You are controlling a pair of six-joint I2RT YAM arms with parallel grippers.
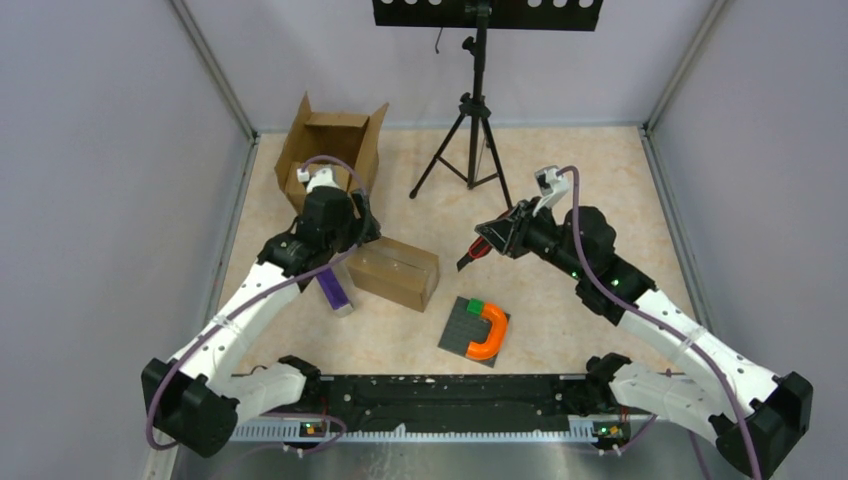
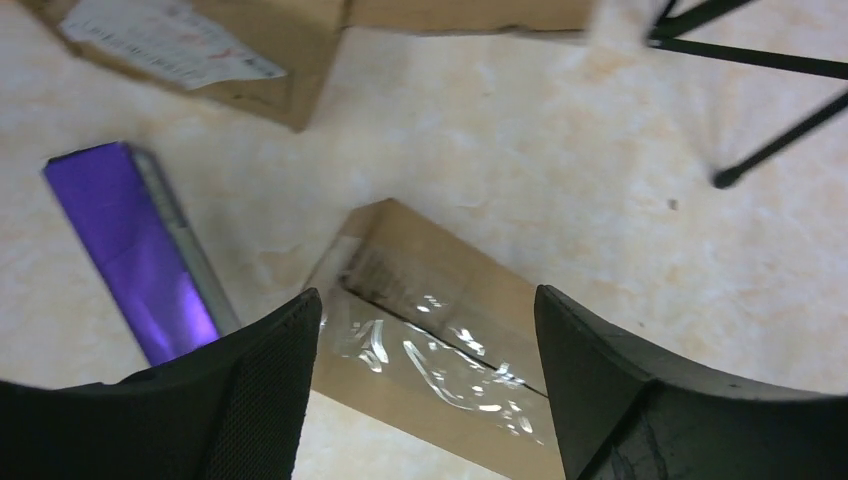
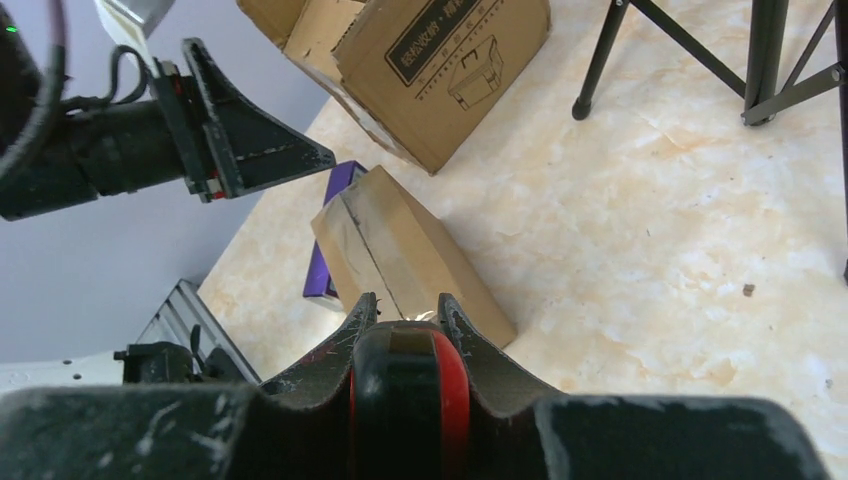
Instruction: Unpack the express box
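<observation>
A closed brown express box [image 1: 394, 272], sealed along its seam with clear tape, lies on the table left of centre. Above its back left end hovers my left gripper, its fingers spread apart with nothing held between them; the box shows below and between them in the left wrist view. On the right side, my right gripper is shut on a red and black utility knife [image 3: 398, 400]. From the top, the knife's dark end [image 1: 465, 262] points down-left toward the box, clear of it.
An open, larger carton [image 1: 330, 140] stands at the back left. Beside the express box lies a purple box [image 1: 333, 289]. In front are a dark pad [image 1: 455, 333] and an orange clamp-like tool [image 1: 492, 335]. A black tripod stand [image 1: 475, 130] rises behind; the right table is clear.
</observation>
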